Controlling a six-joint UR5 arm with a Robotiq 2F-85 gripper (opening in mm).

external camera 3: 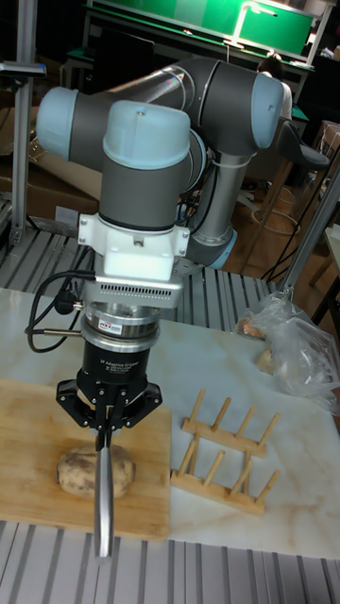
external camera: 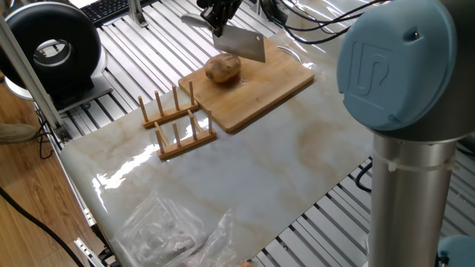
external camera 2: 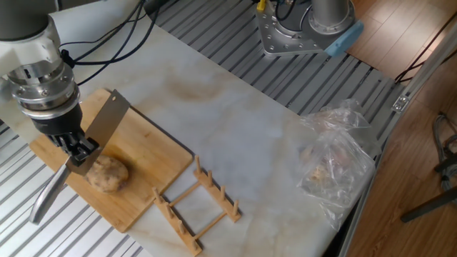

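Note:
A cleaver with a broad steel blade [external camera: 241,44] and a metal handle [external camera 2: 50,194] is held by my gripper [external camera 2: 82,154], which is shut on it near where handle and blade meet. In exterior view 3 the knife [external camera 3: 104,503] appears nearly edge-on below the gripper [external camera 3: 105,433], its handle toward that camera. A brown potato [external camera: 223,68] lies whole on the wooden cutting board [external camera: 260,93]. The blade is close beside or above the potato [external camera 2: 107,174]; whether they touch I cannot tell.
A wooden peg rack [external camera: 182,148] stands empty beside the board. Clear plastic bags [external camera 2: 335,160] lie at the table's far end from the board. Bare marbled tabletop [external camera 2: 221,100] stretches between. Black cables [external camera 2: 118,61] hang near the arm.

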